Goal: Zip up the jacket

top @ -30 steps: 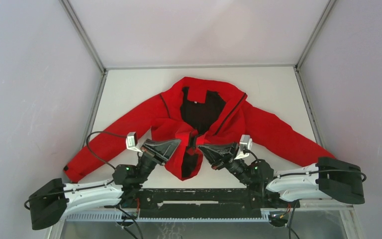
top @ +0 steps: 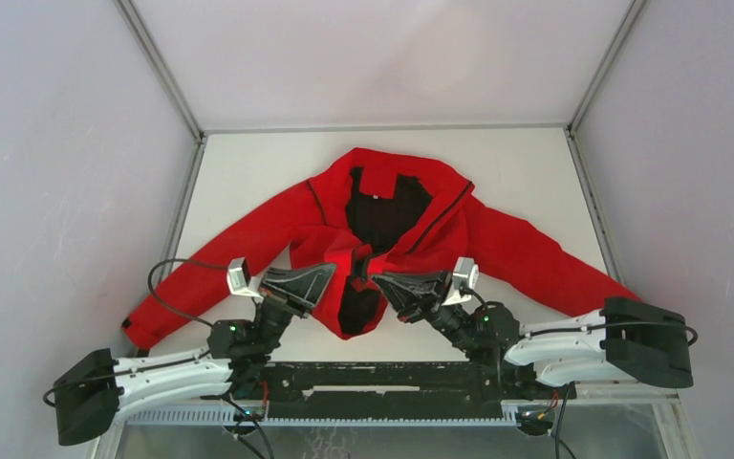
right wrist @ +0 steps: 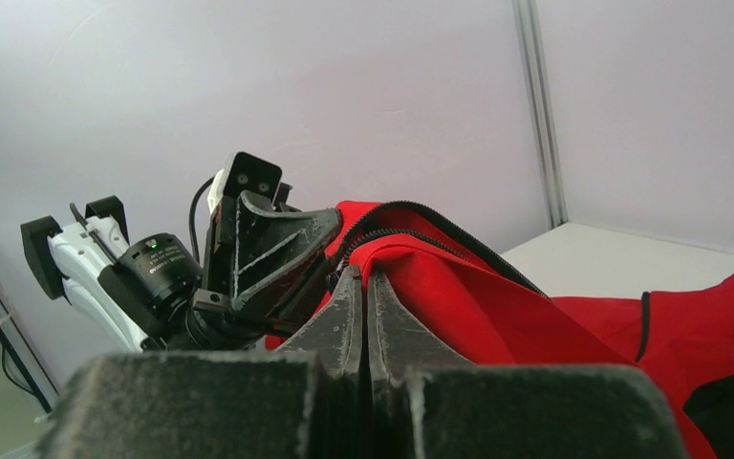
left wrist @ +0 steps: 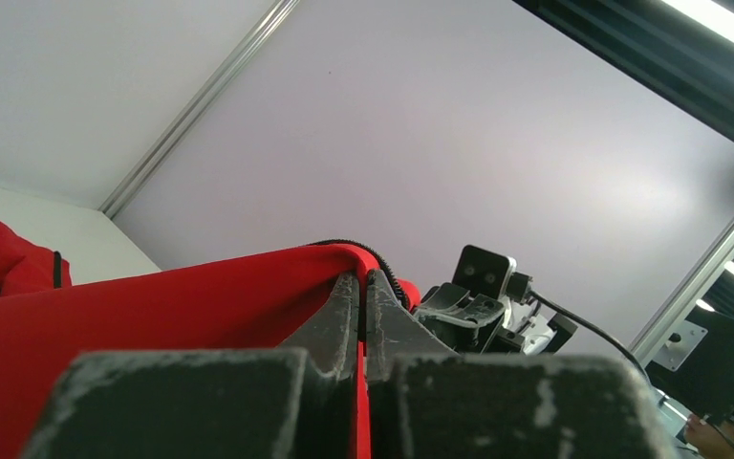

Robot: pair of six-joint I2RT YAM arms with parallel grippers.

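A red jacket [top: 277, 215] with a black lining lies spread on the white table, its front open and its lower front lifted toward my grippers. In the left wrist view my left gripper is shut on a red fold of the jacket's front edge. A black zipper strip [left wrist: 387, 268] curves just behind those fingertips. My right gripper is shut on the other red front edge, with dark zipper tape [right wrist: 440, 228] running along it. Seen from above, the two grippers face each other with a gap between their tips. The zipper's slider cannot be made out.
Both sleeves [top: 564, 268] stretch out to the sides. The white table [top: 239, 163] is bare toward the back corners, and grey walls [top: 48, 172] enclose the workspace. A dark rail [top: 382, 382] runs along the table's front, between the arms.
Step by step the left gripper has shifted left and slightly forward with its edge of the jacket. The right gripper has lately moved a little left. The lower hem has shifted left and up slightly.
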